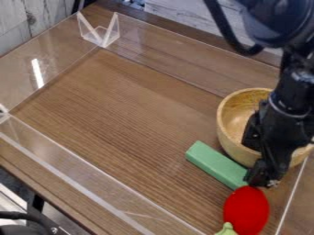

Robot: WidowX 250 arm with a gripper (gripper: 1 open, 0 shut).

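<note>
My black gripper point(265, 142) reaches down from the upper right, low over the front of the yellow bowl point(236, 110), hiding much of it. A green block point(215, 163) lies left of the gripper, in front of the bowl. A red oval object point(247, 210) with a light green top sits at the bottom right. The gripper's fingertips are dark and overlap one another in view; I cannot tell how far apart they are or whether anything is between them.
The wooden table point(110, 110) is clear across its middle and left. A clear, V-shaped plastic object point(98, 27) stands at the back left. A wall runs along the back.
</note>
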